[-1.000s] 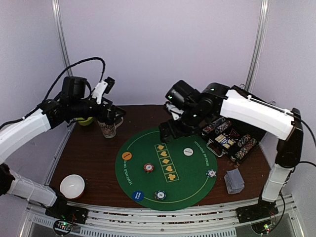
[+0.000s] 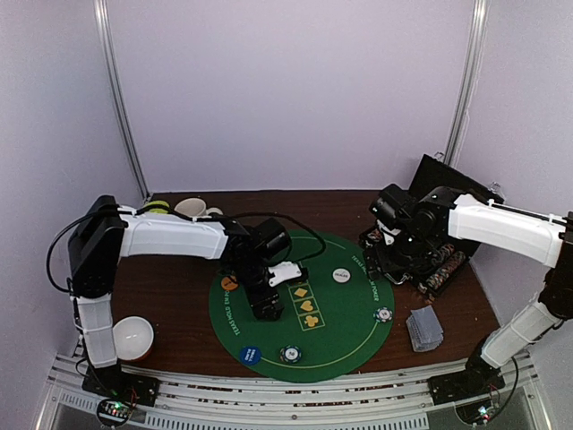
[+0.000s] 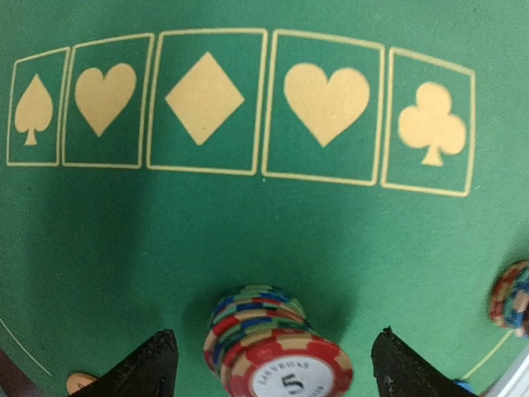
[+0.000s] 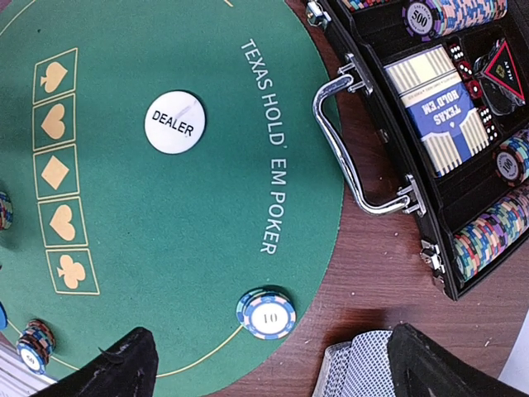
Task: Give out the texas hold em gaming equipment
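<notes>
My left gripper is low over the green poker mat, its fingers part open on either side of a stack of red "5" chips, seen close in the left wrist view. My right gripper hangs open by the black chip case, with rows of chips and a card box inside. Below it, a "10" chip stack and a white dealer disc lie on the mat. A deck of cards sits right of the mat.
An orange disc, a blue disc and a dark chip stack are on the mat. A white bowl is at front left; cups stand behind the left arm on the wooden table.
My left gripper has swung from above the back left down onto the red chip stack. My right gripper has moved from over the mat's back to the right, by the case.
</notes>
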